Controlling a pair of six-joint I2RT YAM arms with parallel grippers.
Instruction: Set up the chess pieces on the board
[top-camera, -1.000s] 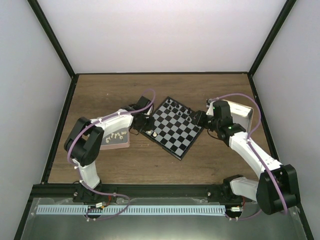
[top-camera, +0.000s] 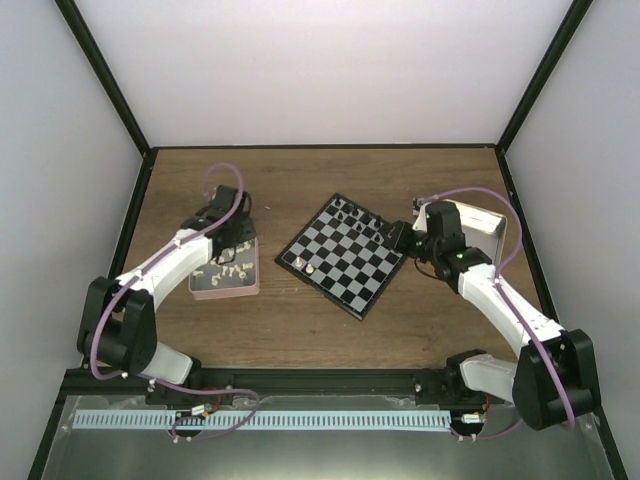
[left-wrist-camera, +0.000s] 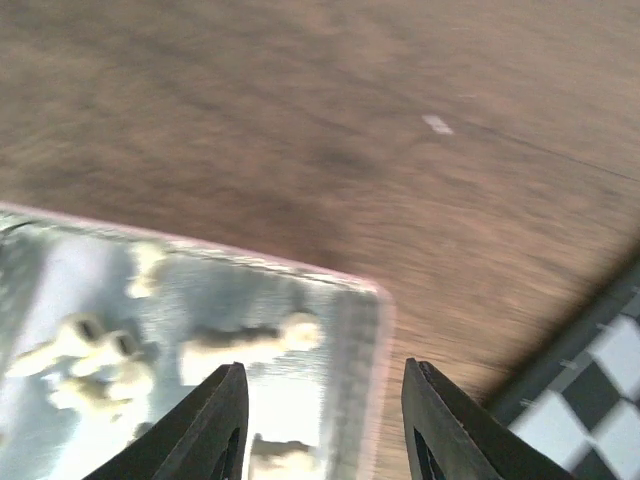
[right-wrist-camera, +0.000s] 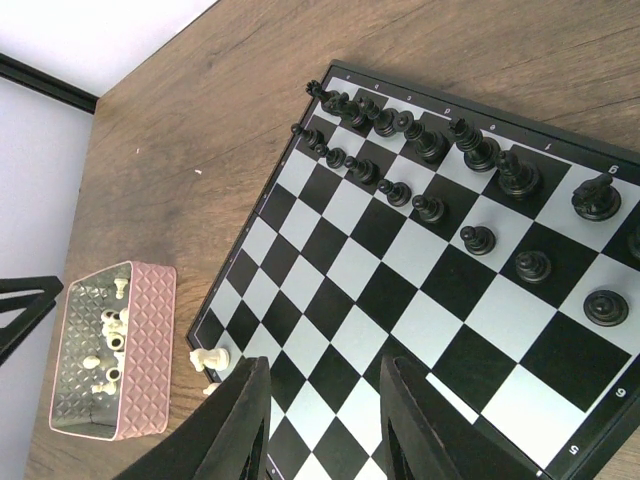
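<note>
The chessboard lies mid-table; black pieces, such as a pawn, fill its back rows, and a white piece stands at a near edge with another beside it. My left gripper is open above the pink-rimmed box of loose white pieces, such as the one near its corner; nothing is between its fingers, and the view is blurred. My right gripper hangs open and empty over the board's right part.
A white box sits at the table's right, behind the right arm. Bare wood shows in front of and behind the board.
My left arm has swung leftward from the board's near-left edge to over the box of white pieces. The right arm has not moved.
</note>
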